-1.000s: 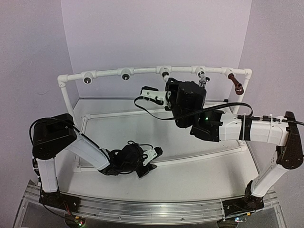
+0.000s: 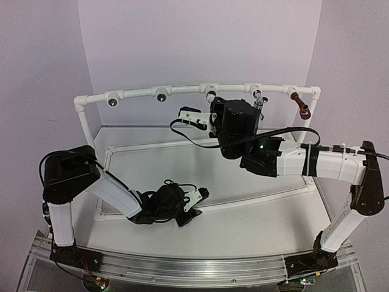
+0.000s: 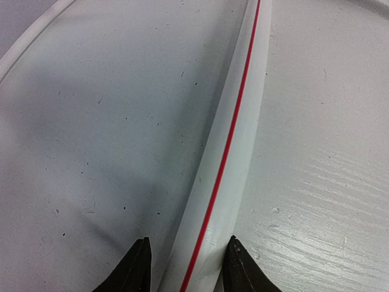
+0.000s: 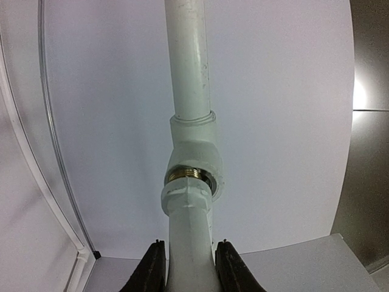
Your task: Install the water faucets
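At the middle tee [image 4: 194, 159] of the upper pipe, a white faucet [image 4: 189, 237] meets the socket with brass thread still showing at its mouth. My right gripper is shut on this faucet's body, one finger against each side. From above, the right arm hides most of that faucet. A silver faucet [image 2: 259, 100] and a brown faucet [image 2: 300, 104] are on the tees to the right. Low at the front, my left gripper stands open astride a red-striped white pipe [image 3: 240, 115]; a gap shows at its left finger.
Two empty tees sit on the left of the upper pipe: the outer tee [image 2: 113, 99] and the inner tee [image 2: 161, 94]. The right forearm [image 2: 319, 165] spans the right half of the workspace. White board [image 2: 267, 222] lies bare at front right.
Over the last second my right gripper and forearm have shifted slightly left in the top view. The left arm has barely moved.
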